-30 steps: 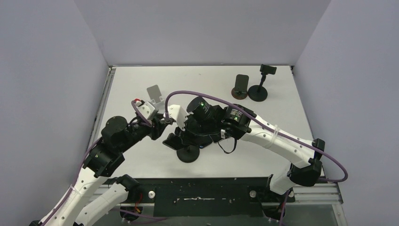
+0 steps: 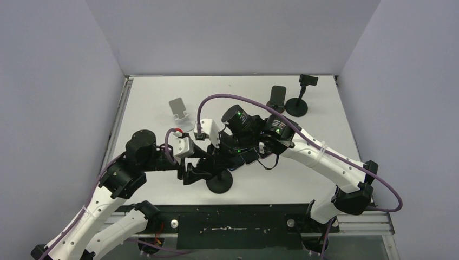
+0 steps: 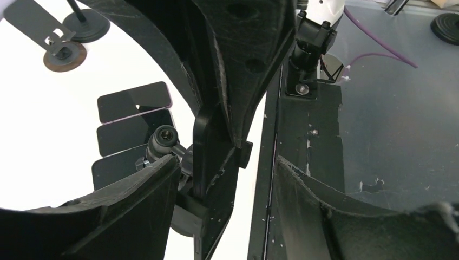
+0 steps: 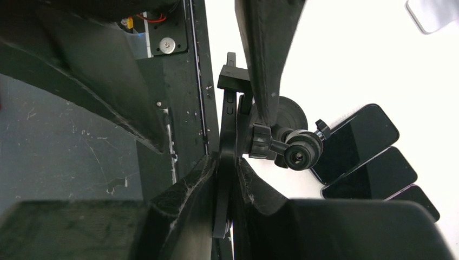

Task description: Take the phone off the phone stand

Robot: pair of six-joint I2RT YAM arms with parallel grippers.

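Note:
The phone stand's round base (image 2: 219,184) stands on the table near the front edge, under both grippers. In the right wrist view, a dark phone (image 4: 228,122) shows edge-on in the stand's clamp (image 4: 236,79), whose ball joint (image 4: 299,155) is to the right. My right gripper is shut on the lower end of the phone. My left gripper is open, its fingers (image 3: 162,184) on either side of the clamped phone and apart from each other. From above, both arms hide the phone and the clamp.
Several dark phones (image 3: 132,103) lie flat on the table beside the stand. Farther back are a pale stand (image 2: 178,108), a dark small stand (image 2: 277,96) and a tall dark stand (image 2: 297,106). The table's middle back is free.
My left gripper has moved toward the front right. The right arm and the stand have shifted slightly right.

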